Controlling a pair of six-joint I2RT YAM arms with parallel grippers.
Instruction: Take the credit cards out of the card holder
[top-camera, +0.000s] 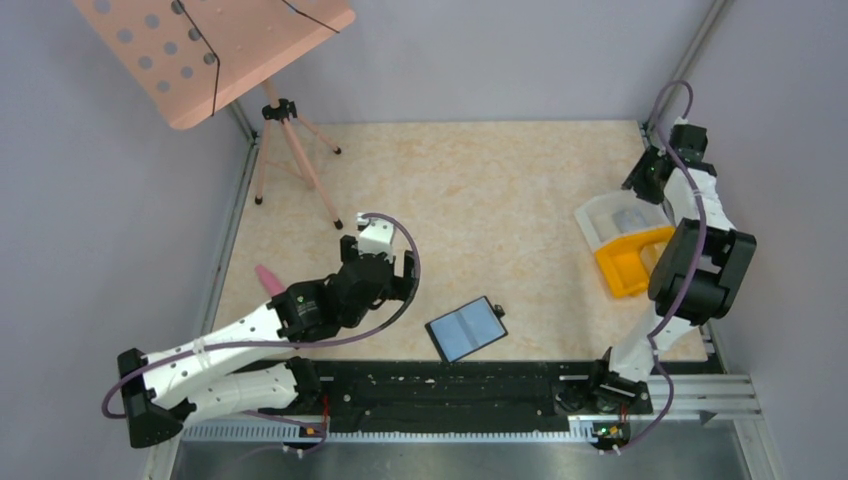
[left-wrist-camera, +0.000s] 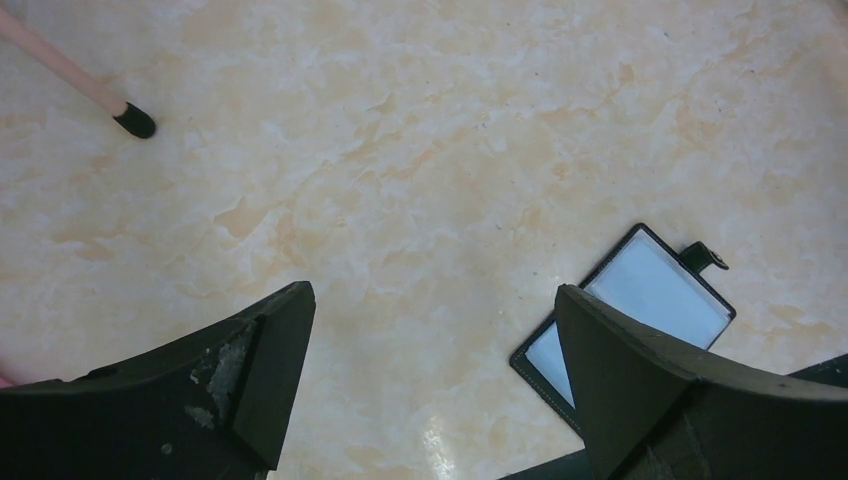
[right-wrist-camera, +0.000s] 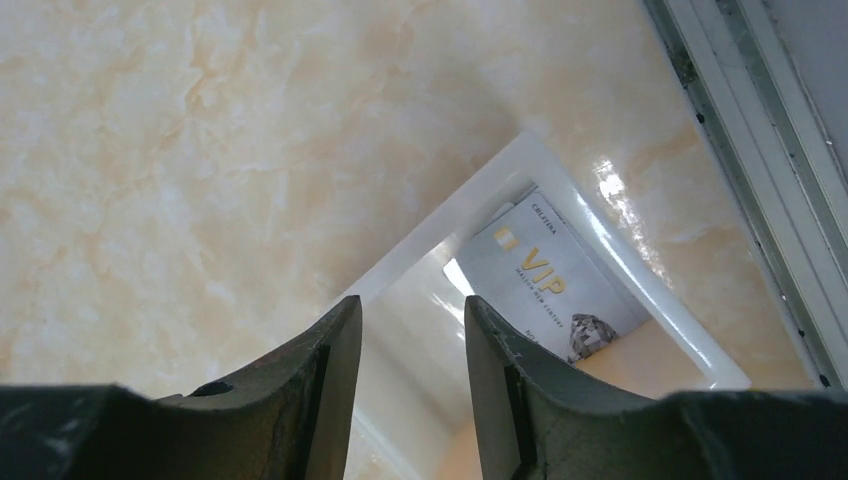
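Note:
The black-edged card holder (top-camera: 466, 329) lies open and flat at the front of the table, its two pale blue panels facing up; part of it (left-wrist-camera: 660, 290) shows in the left wrist view behind a finger. A grey VIP card (right-wrist-camera: 548, 275) rests in the white compartment of a tray at the right, with another pale edge showing under it. My left gripper is open above bare table, up and left of the holder. Over the tray's far end, my right gripper has its fingers apart, nothing visible between them.
The tray has a white compartment (top-camera: 594, 222) and a yellow one (top-camera: 619, 272), partly covered by my right arm. A pink tripod stand (top-camera: 308, 175) occupies the back left, and a pink object (top-camera: 268, 280) lies by my left arm. The table's middle is clear.

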